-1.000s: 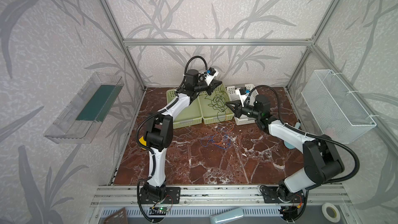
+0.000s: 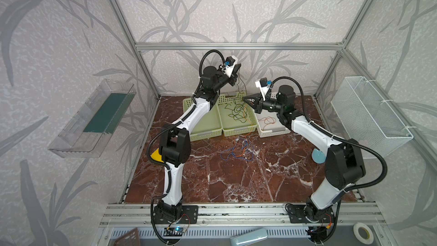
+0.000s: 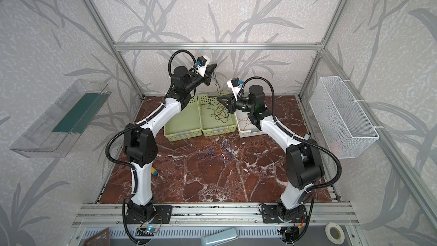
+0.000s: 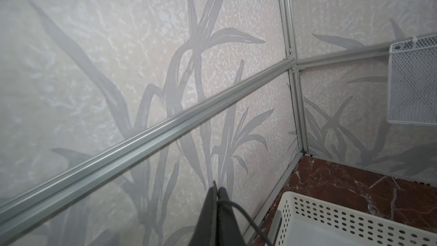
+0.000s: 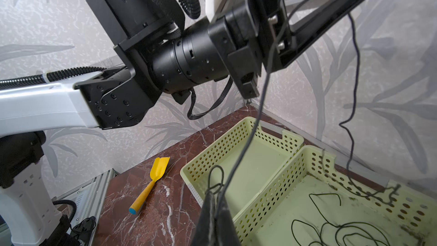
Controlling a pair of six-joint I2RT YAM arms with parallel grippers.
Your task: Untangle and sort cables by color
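High above the bins, my left gripper [image 2: 239,66] is shut on a dark cable [image 4: 243,213], which trails from its fingertips in the left wrist view. Over the middle bin's right side, my right gripper [image 2: 245,98] is shut, with a small loop of dark cable [image 5: 221,171] at its tips. In the right wrist view the cable runs from the left gripper down to the right one, and another strand [image 5: 355,77] hangs toward the middle bin. Several black cables lie in the middle green bin [image 2: 240,129], with an orange strand. Blue cables [image 2: 226,158] and orange-red ones lie tangled on the table.
The left green bin [image 2: 204,134] is empty. On the right, a white bin [image 2: 273,133] holds a red cable [image 2: 267,120]. A yellow scoop [image 5: 157,173] lies at the table's left. The front of the table is mostly clear.
My left gripper has risen and drawn cable up from the middle bin. My right gripper has moved left and up. An orange strand now shows in the middle bin.
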